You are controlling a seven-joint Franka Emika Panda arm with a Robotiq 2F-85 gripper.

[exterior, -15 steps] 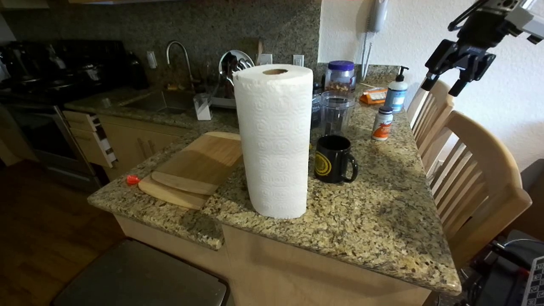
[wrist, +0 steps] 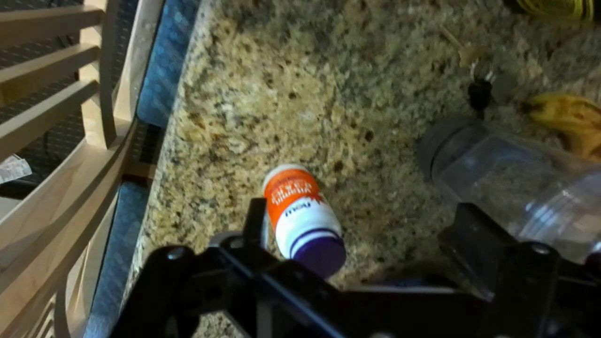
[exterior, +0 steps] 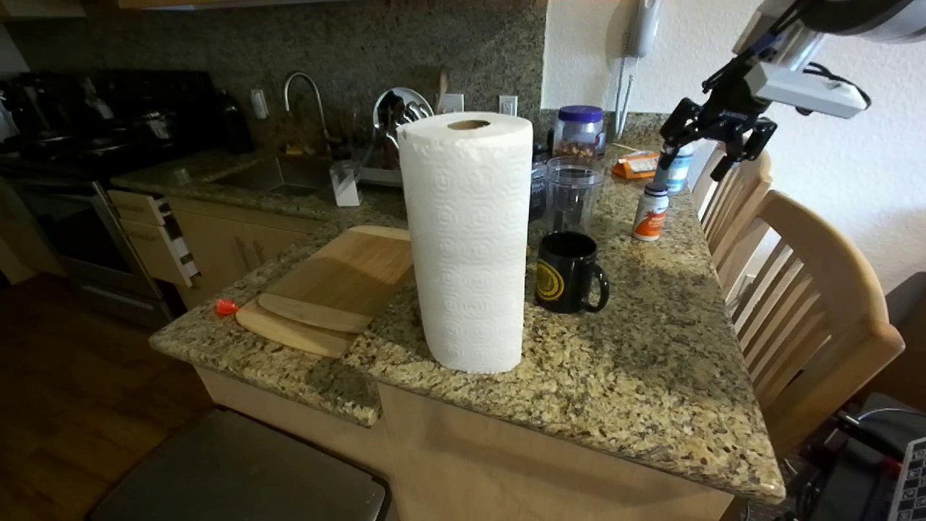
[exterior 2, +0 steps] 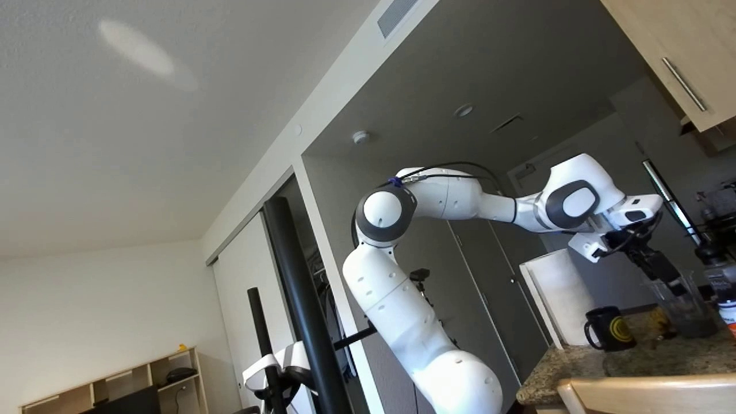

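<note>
My gripper (exterior: 691,171) stands open above the right edge of the counter, nothing between its fingers. In the wrist view, a vitamin bottle (wrist: 304,214) with an orange and white label and purple cap shows close to the left finger (wrist: 256,222), upright on the granite. From the first exterior view the same bottle (exterior: 650,214) stands just below the gripper, with a blue soap bottle (exterior: 681,169) behind it, its pump hidden by the gripper. A clear plastic container (wrist: 501,169) is to the right in the wrist view.
A black mug (exterior: 566,273) and a tall paper towel roll (exterior: 469,252) occupy the counter's near part. Wooden chairs (exterior: 807,304) line its right side. Keys (wrist: 480,90) and a banana (wrist: 569,115) lie near the clear container. Bare granite (exterior: 642,373) extends at the front right.
My gripper has moved left and slightly down, from above the chairs to over the counter edge by the bottles. It stays open. The objects have not moved.
</note>
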